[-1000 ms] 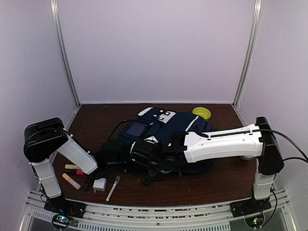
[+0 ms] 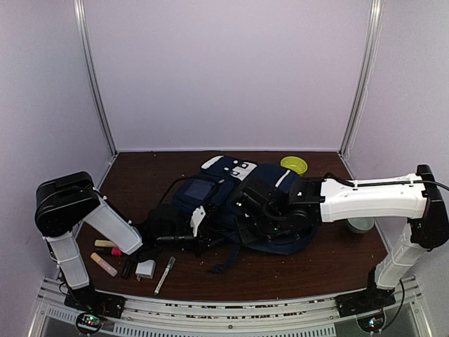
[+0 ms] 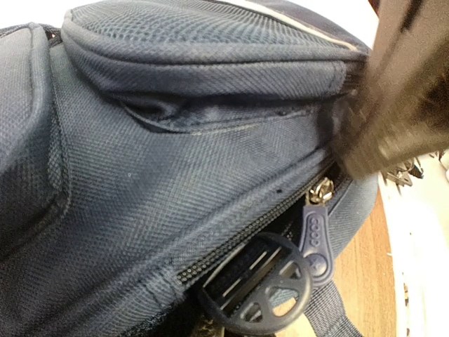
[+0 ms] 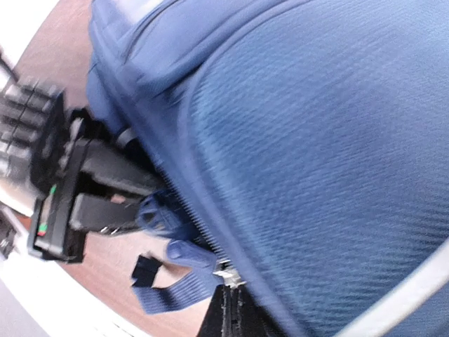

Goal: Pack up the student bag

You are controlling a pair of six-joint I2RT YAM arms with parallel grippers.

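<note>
The dark blue school bag [image 2: 277,179] lies in the middle of the table, its zipped edge towards the front. My left gripper is shut on a dark blue piece of the bag at that edge. A round slotted plastic buckle [image 3: 298,309] shows there in the left wrist view, beside a zip slider [image 3: 323,191] with its pull tab [image 3: 316,242] hanging. My right gripper is shut, its tips at a metal zip slider [image 4: 228,272] on the bag's edge. Whether a thin tab sits between those fingers is hidden.
At the front left lie a white block [image 2: 145,269], a pen [image 2: 165,275], a glue stick [image 2: 104,264] and several small items. A yellow bowl [image 2: 294,165] stands behind the bag and a pale cup [image 2: 360,225] to its right. The front right of the table is clear.
My right arm and gripper have moved to the right along the bag's front edge, away from the left gripper. The left arm holds still, and the bag's position looks unchanged.
</note>
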